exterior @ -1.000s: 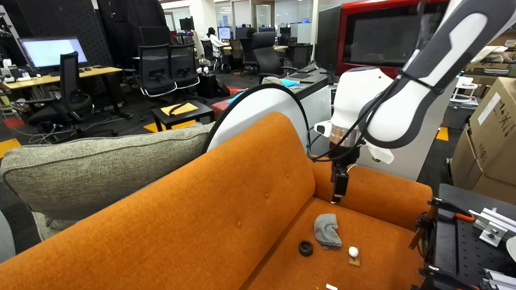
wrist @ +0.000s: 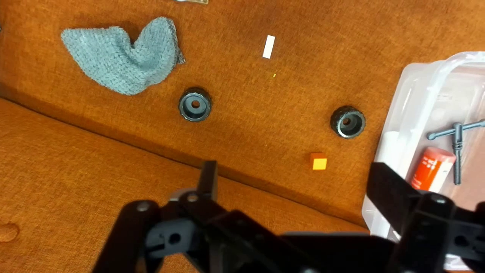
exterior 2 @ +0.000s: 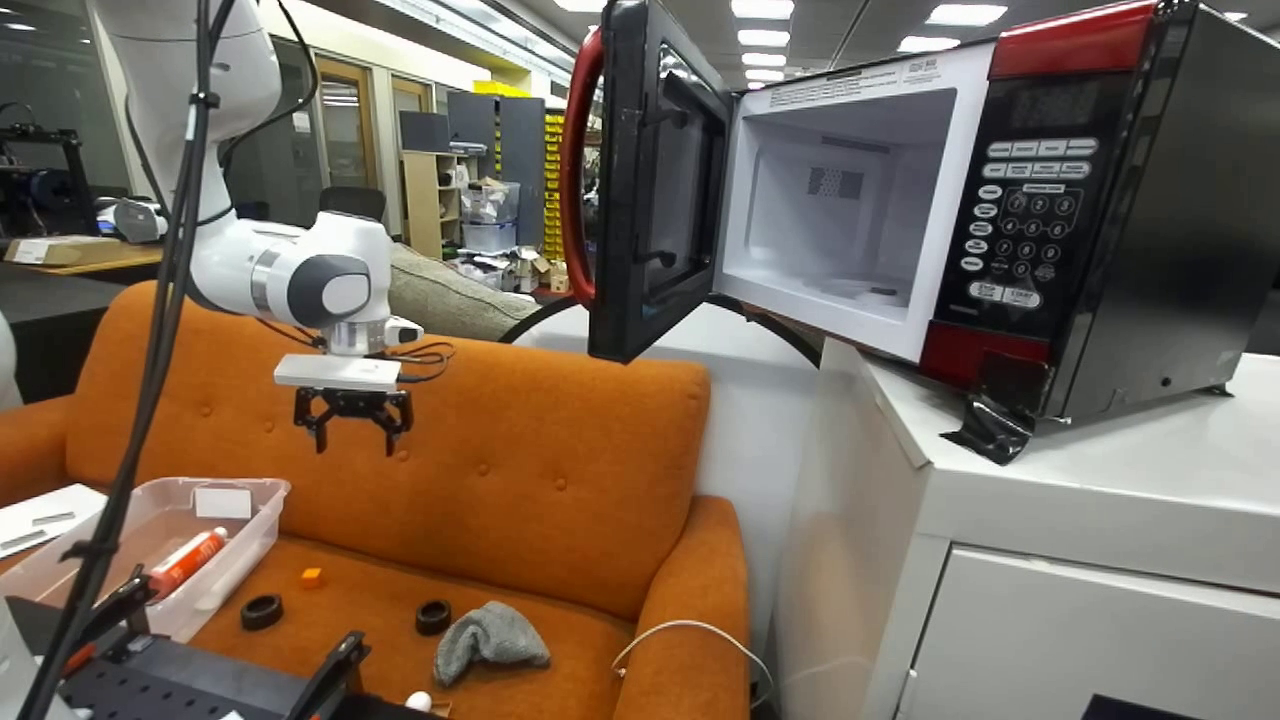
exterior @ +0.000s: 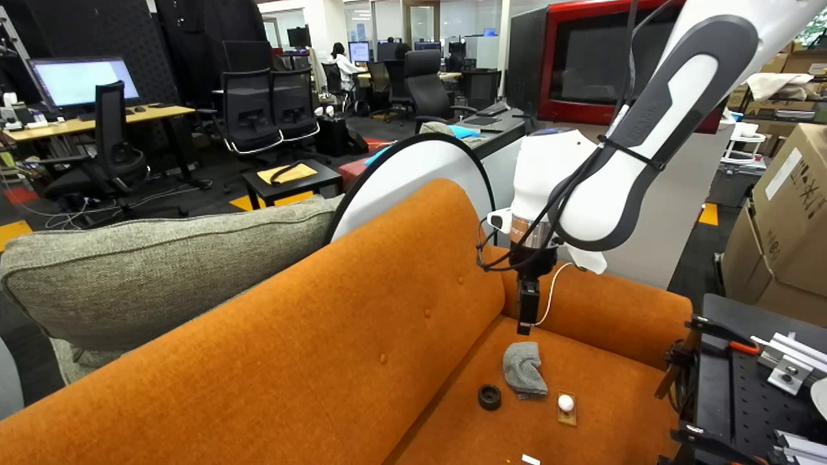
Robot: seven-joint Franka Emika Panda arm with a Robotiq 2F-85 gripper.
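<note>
My gripper hangs open above the orange couch, its fingers spread wide and empty. In the wrist view the gripper is seen from above, well over the seat. Between its fingers and farther out lies a small orange and yellow cube. Two black wheel-like rings rest on the seat, one ring beside a crumpled grey cloth, the other ring near a clear plastic bin. Inside the bin are a red and white tube and a grey T-shaped tool.
A microwave with its door open stands on a white cabinet beside the couch. A white ball sits on a small wooden piece. The couch backrest rises close behind the gripper. A white strip lies on the seat.
In exterior view 1 the arm and gripper have shifted left and slightly down. The cloth, ring and ball stay where they were.
</note>
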